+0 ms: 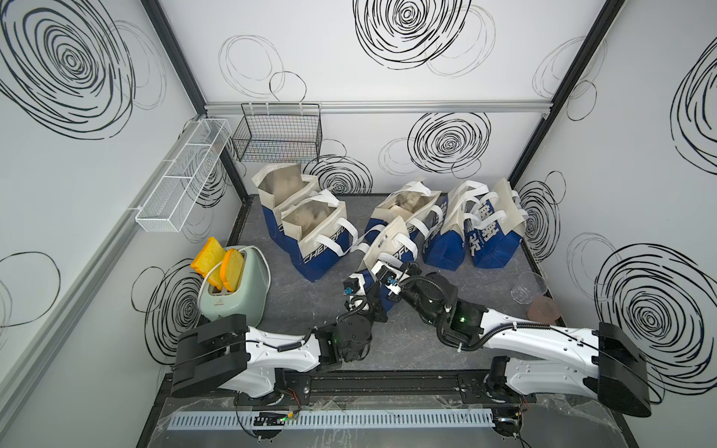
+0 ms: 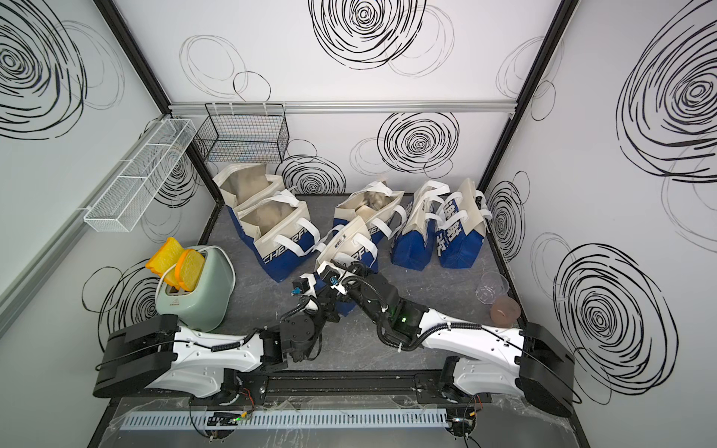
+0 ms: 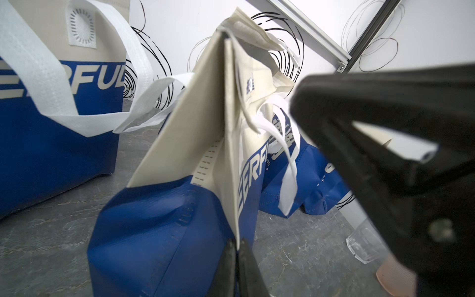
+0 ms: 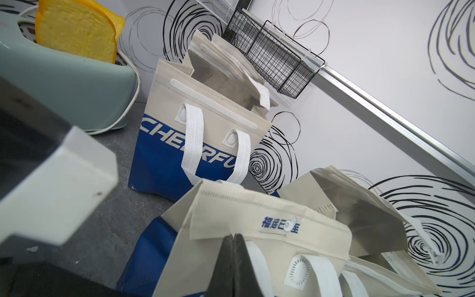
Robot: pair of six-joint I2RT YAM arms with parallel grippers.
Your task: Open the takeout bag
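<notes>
The middle front takeout bag (image 1: 385, 242) is blue and cream, its top folded over, with blue characters on the flap (image 4: 269, 208). My left gripper is shut at its near side edge, fingertips against the cream gusset seam; whether the thin edge is pinched is unclear. My right gripper is shut, its fingertips in front of the flap's face, below the printed blue characters; nothing thick shows between them. The two grippers are close together, and the right one's dark body fills the right of the left wrist view.
Other bags (image 1: 313, 254) stand behind and to both sides, several open. A mint toaster (image 1: 250, 291) with yellow slices is at left; a clear cup (image 1: 527, 286) and pink cup (image 1: 543, 310) are at right. Wire baskets (image 1: 276, 134) hang behind. The front middle of the table (image 1: 291, 306) is bare.
</notes>
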